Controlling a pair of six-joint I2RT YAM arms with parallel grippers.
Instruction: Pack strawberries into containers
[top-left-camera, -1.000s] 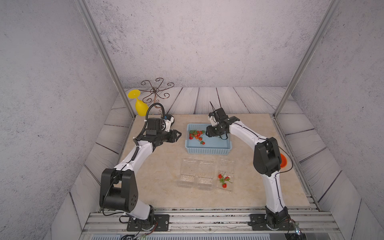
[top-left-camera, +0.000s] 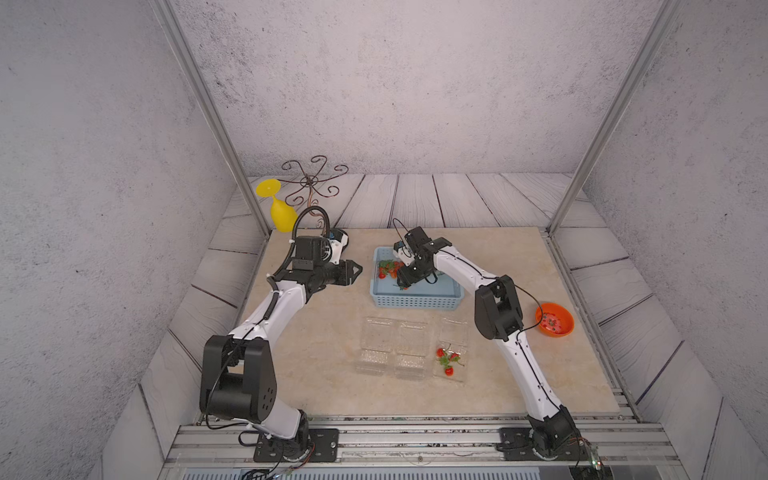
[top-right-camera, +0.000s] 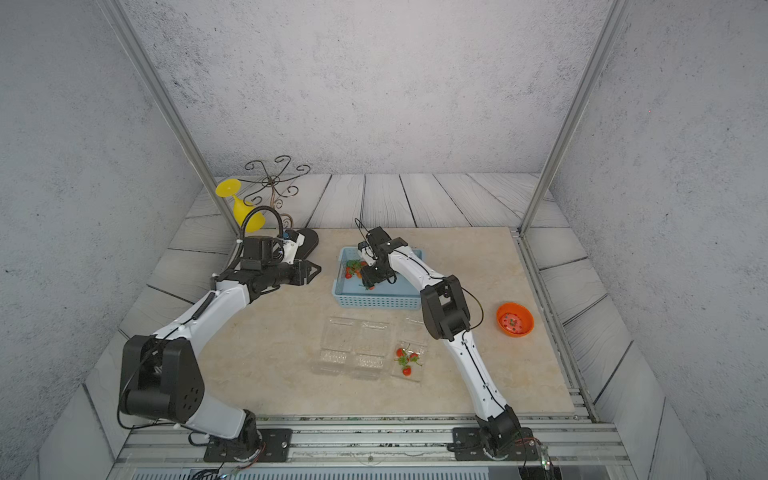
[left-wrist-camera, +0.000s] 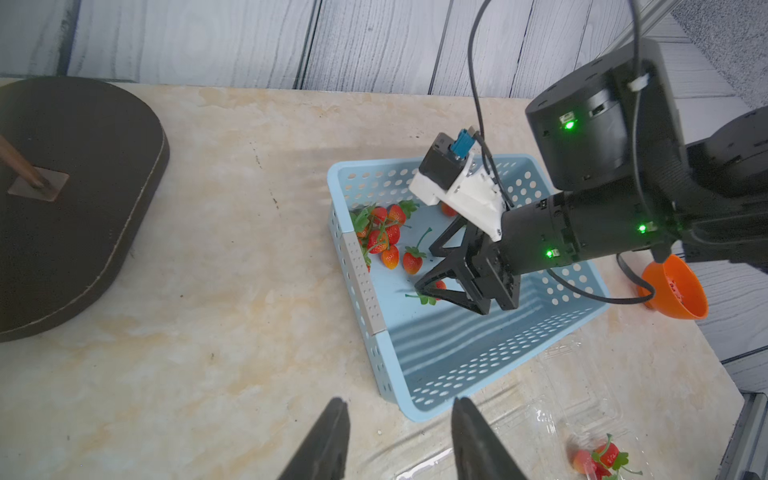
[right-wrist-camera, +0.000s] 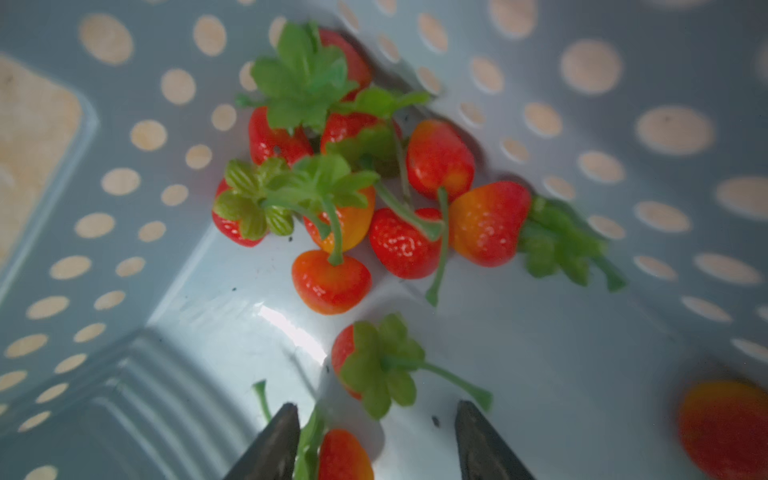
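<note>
In a light blue basket (top-left-camera: 416, 301) several strawberries (right-wrist-camera: 488, 224) cluster at the left end, with a loose one (right-wrist-camera: 352, 360) and another (right-wrist-camera: 344, 460) near my right gripper. That gripper is down inside the basket, open, its fingers either side of the space by these berries. Clear plastic containers (top-right-camera: 342, 344) stand in front of the basket; the rightmost holds a few strawberries (top-right-camera: 406, 369). My left gripper is open over the table left of the basket, nothing between its fingers.
An orange bowl (top-right-camera: 514, 320) sits at the right. A yellow object (top-left-camera: 283, 214) and metal ornament stand at the back left, by a black base (left-wrist-camera: 76, 240). The table left of the containers is clear.
My right gripper has moved left and down within the basket toward the strawberries. The left arm looks unchanged.
</note>
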